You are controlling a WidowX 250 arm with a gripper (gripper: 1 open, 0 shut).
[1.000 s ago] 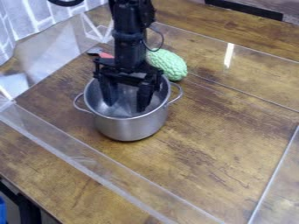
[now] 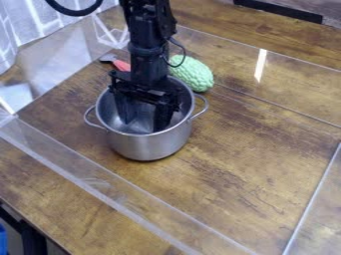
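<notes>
A steel pot (image 2: 147, 141) with two side handles stands on the wooden table, left of centre. My black gripper (image 2: 147, 112) hangs down from the top of the view with its lower part inside the pot. The dark body hides the fingertips and whatever is between them, so their state is unclear. Behind the pot, to the right of the arm, lies a light green vegetable-like item (image 2: 193, 72), and a red item (image 2: 119, 65) shows to the left of the arm.
Clear acrylic strips or panels edge the wooden table (image 2: 253, 159) at front left, back and right. The table right of the pot is clear.
The gripper has shifted and narrowed in outline within the pot over the last second. The pot and the items behind it look in the same places.
</notes>
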